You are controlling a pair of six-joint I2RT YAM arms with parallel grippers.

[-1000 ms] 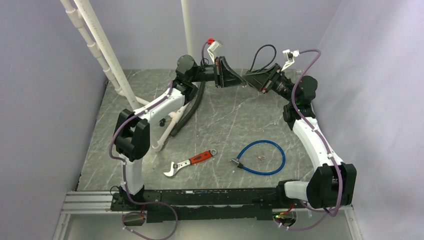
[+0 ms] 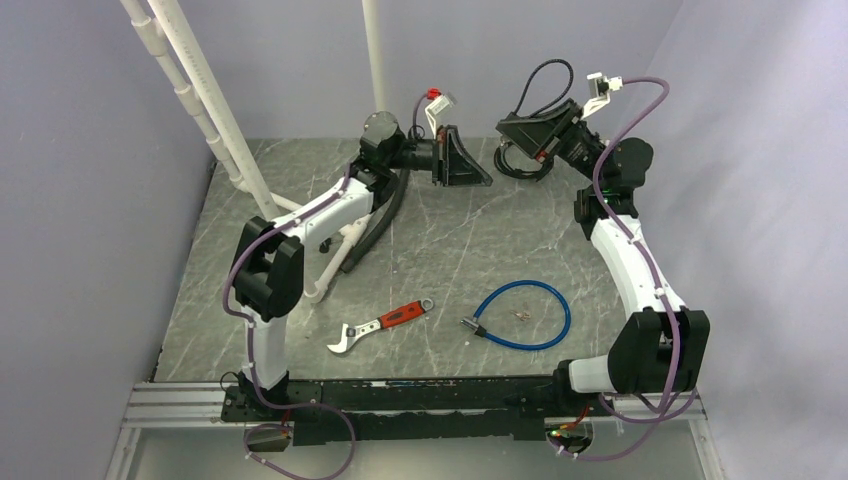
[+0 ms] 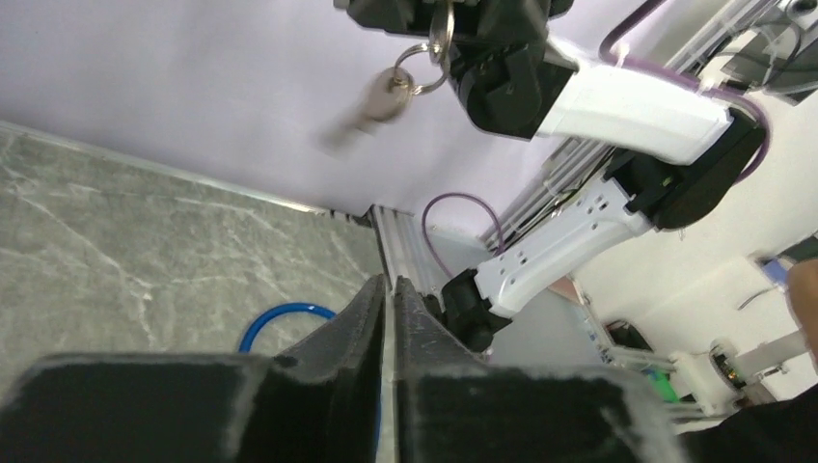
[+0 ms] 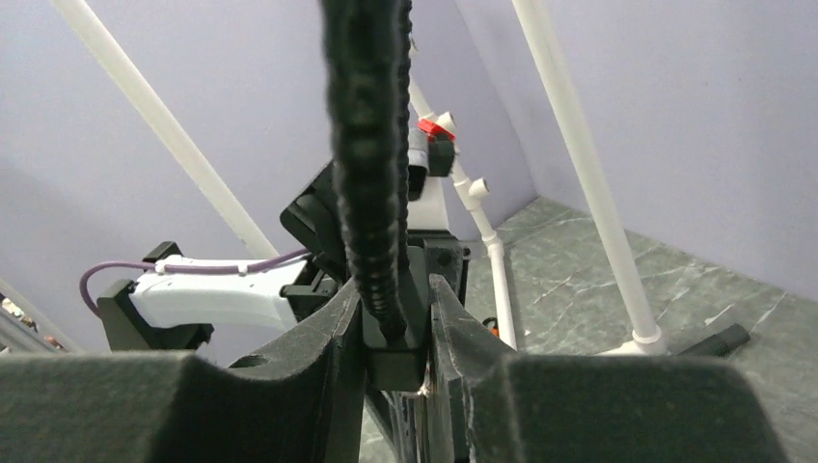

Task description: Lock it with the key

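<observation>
My right gripper [image 2: 503,128] is raised at the back right, shut on a black lock body [image 4: 395,369] with its dark ribbed cable [image 4: 359,125] rising from it. Key rings [image 3: 417,85] and a loose key [image 3: 388,95], partly blurred, dangle below the right gripper in the left wrist view. Whether another key sits in the lock is hard to see. My left gripper [image 2: 489,182] is to the left and slightly below, apart from the lock. A narrow gap shows between its fingertips, with nothing in it.
A blue cable [image 2: 565,310] loops around small brass-coloured pieces [image 2: 522,315] at the front. To its left lies a red-handled wrench [image 2: 400,315]. White pipes [image 2: 205,110] stand at the left; the table's middle is clear.
The grippers were tip to tip; now a gap separates them. My right gripper has moved up and right with the lock, my left one slightly downward. The hanging keys show swinging blur.
</observation>
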